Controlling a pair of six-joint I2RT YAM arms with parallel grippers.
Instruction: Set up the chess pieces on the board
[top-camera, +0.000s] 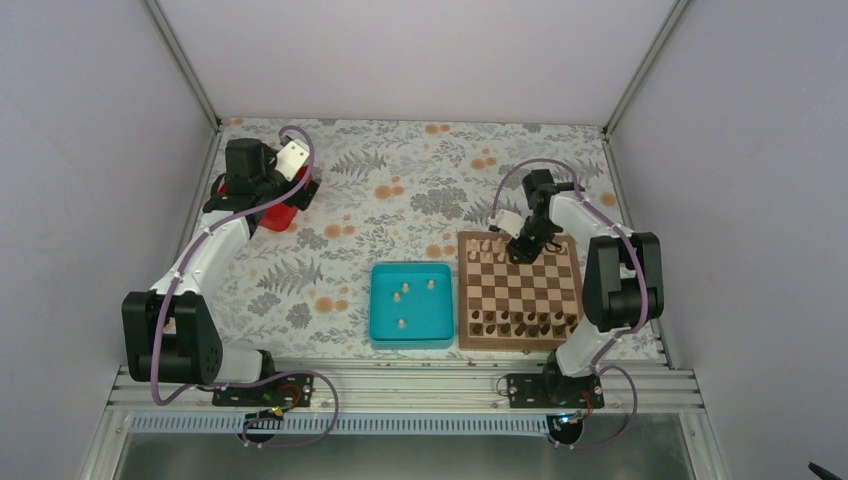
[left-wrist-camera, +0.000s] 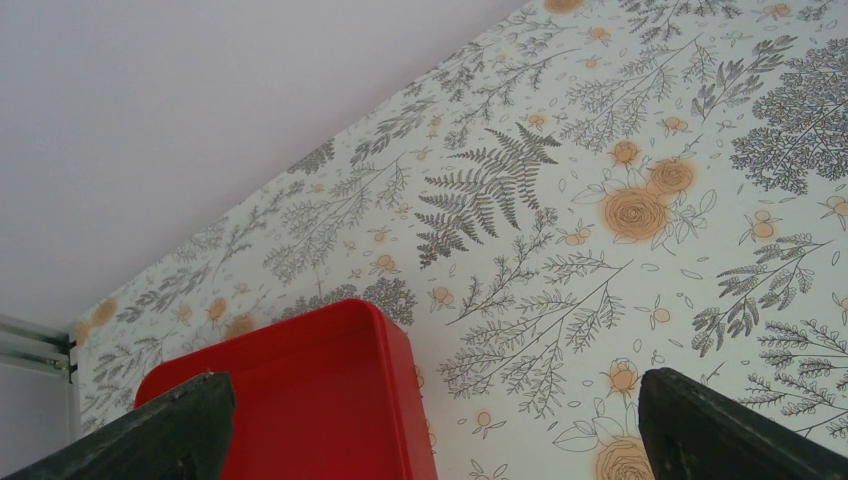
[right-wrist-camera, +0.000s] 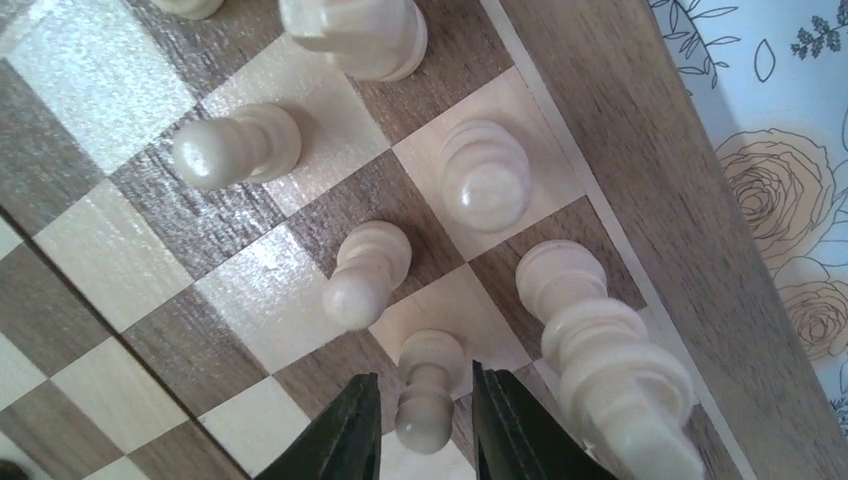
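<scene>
In the right wrist view a white pawn (right-wrist-camera: 427, 395) stands upright on a light square. My right gripper is open around it, with a gap on each side of the pawn. White pawns (right-wrist-camera: 372, 275) and a taller white piece (right-wrist-camera: 605, 345) stand close by. In the top view, dark pieces (top-camera: 517, 328) fill the near rows of the chessboard (top-camera: 509, 343). Several white pawns (top-camera: 431, 285) lie in the teal tray (top-camera: 411, 343). My left gripper is open and empty above the red bin (left-wrist-camera: 400, 400).
The right arm covers part of the board's far right rows from above. Between the red bin (top-camera: 277, 222) and the teal tray, the patterned table (top-camera: 330, 260) is clear. The board's middle rows are empty.
</scene>
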